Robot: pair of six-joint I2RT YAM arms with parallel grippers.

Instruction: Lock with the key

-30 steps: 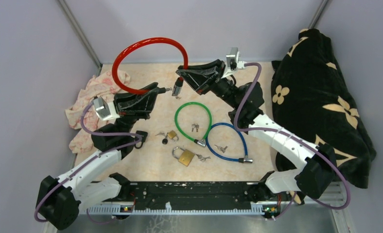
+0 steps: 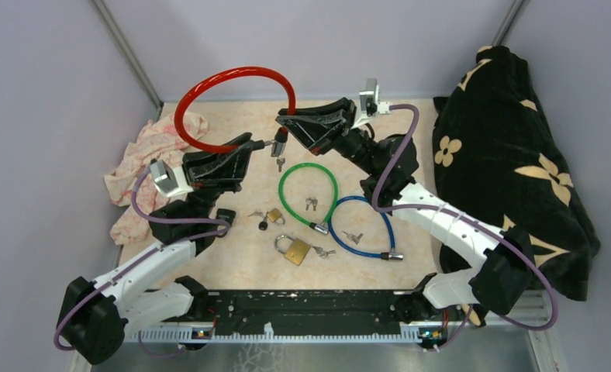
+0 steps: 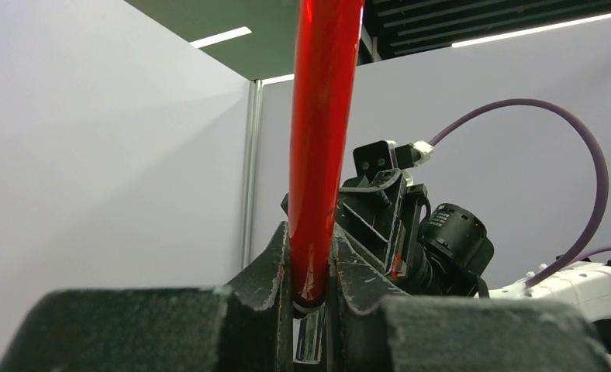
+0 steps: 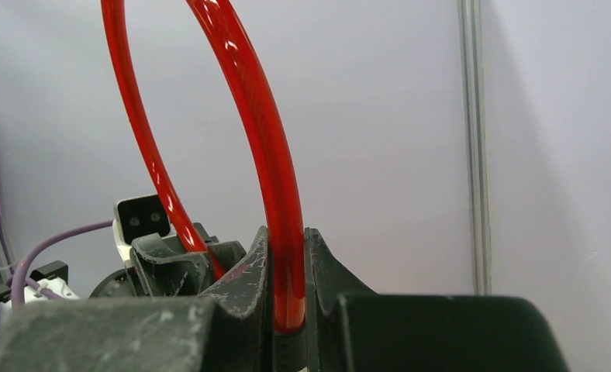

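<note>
A red cable lock (image 2: 248, 70) arches in the air between my two arms. My left gripper (image 2: 250, 144) is part open around the cable near its pin end (image 2: 264, 144), and the pin points right. On the other end, my right gripper (image 2: 281, 118) is shut just above the black and silver lock head (image 2: 278, 146). A key (image 2: 280, 164) shows just below that head. Pin tip and lock head are close together; whether they touch I cannot tell. Both wrist views show the red cable (image 3: 318, 139) between the fingers; the right one also shows the far cable loop (image 4: 136, 108).
On the table lie a green cable lock (image 2: 308, 165), a blue cable lock (image 2: 387, 226), a large brass padlock (image 2: 296, 252), a small padlock (image 2: 274, 216) and loose keys (image 2: 311, 203). A pink cloth (image 2: 128, 182) lies left, a dark blanket (image 2: 488, 155) right.
My right gripper and the lock head have shifted slightly left, toward the pin. The key has swung into clear view below the head. My left arm has barely moved.
</note>
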